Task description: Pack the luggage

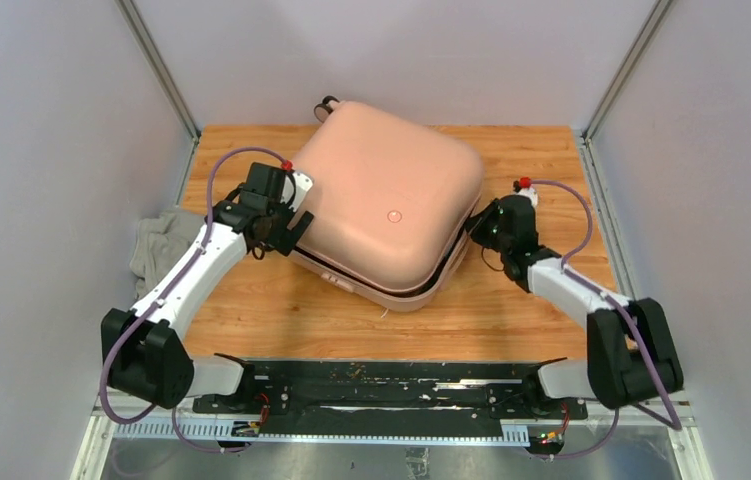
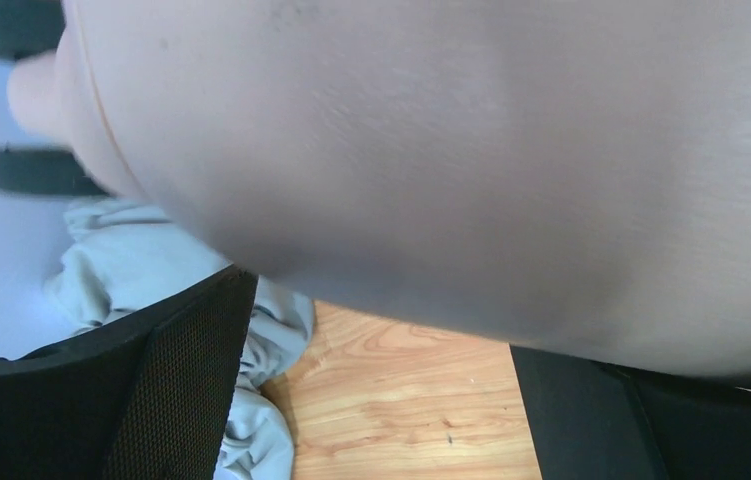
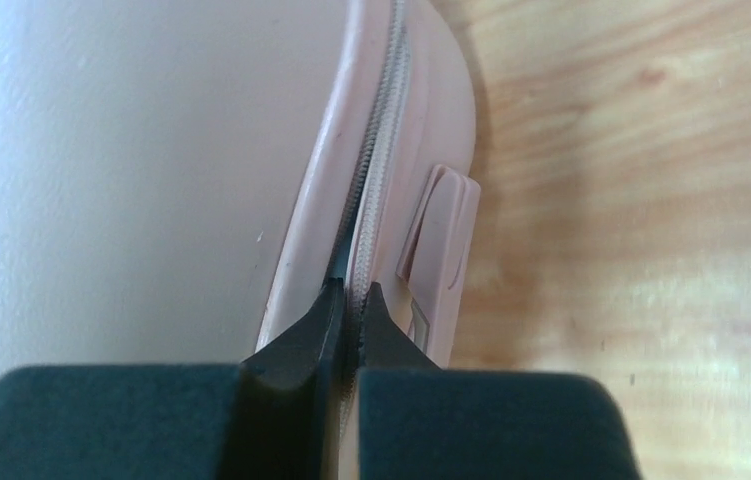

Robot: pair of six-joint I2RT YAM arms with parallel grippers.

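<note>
A pink suitcase [image 1: 381, 190] lies flat on the wooden table, turned at a slant, with its lid down and a gap along the zipper at the front and right sides. My right gripper is shut on the zipper band [image 3: 376, 190] at the suitcase's right side, beside a pink latch [image 3: 446, 240]. My left gripper [image 1: 296, 225] stands open at the suitcase's front left corner; in the left wrist view the pink shell [image 2: 431, 170] fills the space above its fingers.
A grey cloth [image 1: 156, 250] lies at the table's left edge. The wooden table [image 1: 421, 335] is bare along the front and at the right. Walls bound the back and both sides.
</note>
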